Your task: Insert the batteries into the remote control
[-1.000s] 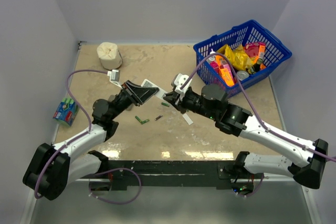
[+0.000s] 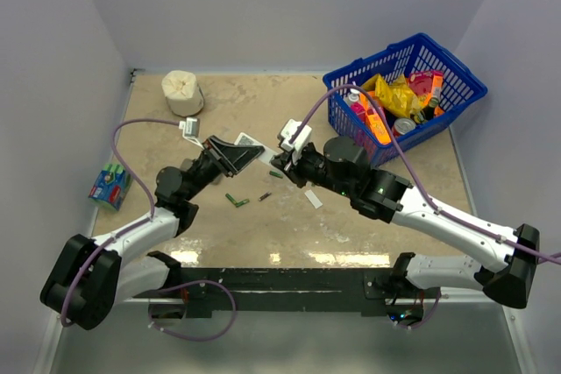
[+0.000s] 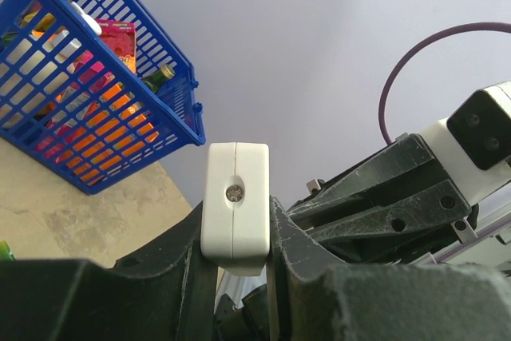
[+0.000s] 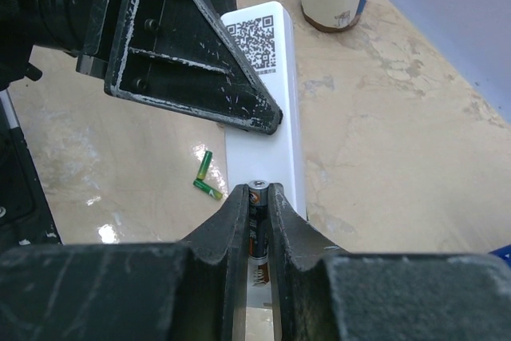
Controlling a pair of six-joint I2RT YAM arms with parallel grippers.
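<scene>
The white remote is held aloft in my left gripper (image 2: 249, 151), which is shut on it; in the left wrist view its white end (image 3: 235, 205) stands between the fingers. In the right wrist view my right gripper is shut on a dark battery (image 4: 258, 225), held upright over the remote's lower part; whether it sits inside the compartment is hidden by the fingers. Green batteries (image 2: 237, 201), a small dark battery (image 2: 265, 196) and a white strip (image 2: 314, 199), perhaps the cover, lie on the table below.
A blue basket (image 2: 339, 85) full of goods stands at the back right, a white roll (image 2: 182, 94) at the back left, a green-and-blue pack (image 2: 110, 186) at the left edge. The front of the table is clear.
My right arm has shifted slightly at the wrist and elbow over the last second. The left arm is almost still, still holding the remote.
</scene>
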